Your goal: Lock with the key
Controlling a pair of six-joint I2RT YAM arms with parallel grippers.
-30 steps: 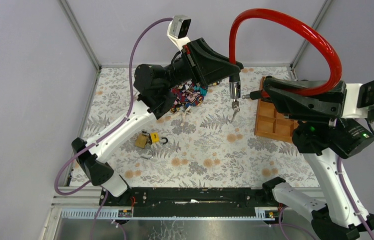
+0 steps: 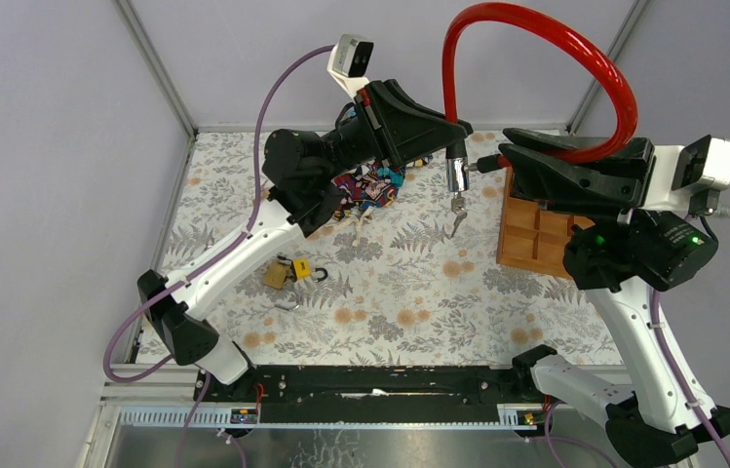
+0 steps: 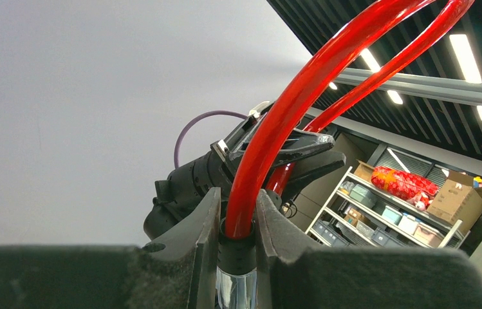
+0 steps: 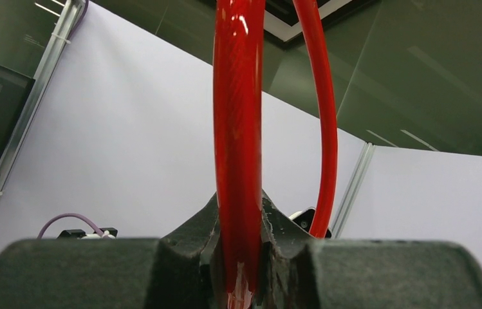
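A red cable lock (image 2: pixel 575 46) arches between my two grippers. My left gripper (image 2: pixel 463 132) is shut on its black collar, just above the silver lock cylinder (image 2: pixel 457 175), which points down. Keys (image 2: pixel 458 210) hang from the bottom of that cylinder. The red cable's other end is held in my right gripper (image 2: pixel 509 156), with its black tip and metal pin (image 2: pixel 478 167) reaching left to the cylinder's side. Pin and cylinder appear to touch; how deep the pin sits cannot be told. In the left wrist view the collar (image 3: pixel 237 254) stands between the fingers; in the right wrist view the red cable (image 4: pixel 239 154) does.
Padlocks (image 2: pixel 288 273) lie on the patterned table (image 2: pixel 390 292) at left. A colourful cloth (image 2: pixel 372 187) lies behind the left gripper, and a wooden compartment tray (image 2: pixel 533 234) below the right one. The middle and front of the table are clear.
My right gripper has moved toward the back and slightly left, bringing the pin from just short of the cylinder, and nearer the front, up against its side. The left gripper has barely moved; the hanging keys have swung.
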